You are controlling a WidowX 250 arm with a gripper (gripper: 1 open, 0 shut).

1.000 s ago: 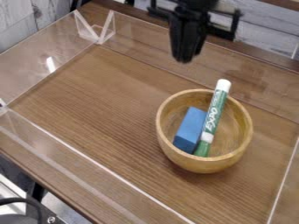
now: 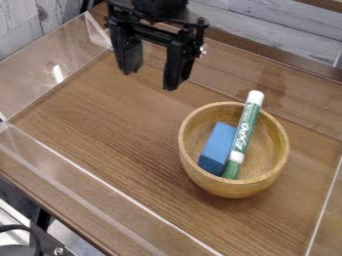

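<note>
The black gripper (image 2: 152, 62) hangs over the upper left of the wooden table, its two dark fingers standing apart with nothing seen between them. To its lower right sits a round light-wooden bowl (image 2: 254, 180) holding a blue block (image 2: 217, 147) and a white-and-green Expo marker (image 2: 245, 134), which leans on the bowl with its upper end past the far rim.
The wooden table (image 2: 100, 150) is clear at the left, front and middle. Pale walls or panels border it at the left and back. A dark cable runs at the lower left corner.
The gripper has come lower and nearer in the view, moving left from the back. The bowl, block and marker have not moved.
</note>
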